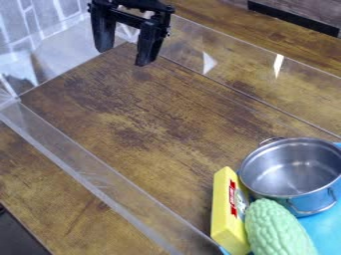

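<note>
My black gripper hangs at the top left over the bare wooden board, its two dark fingers pointing down and standing apart with nothing visible between them. A steel pot, a yellow box with red print and a pale green corn-like object sit at the lower right, well away from the gripper.
Clear plastic walls run round the wooden work area. A blue surface lies under the items at the lower right. The middle and left of the board are free.
</note>
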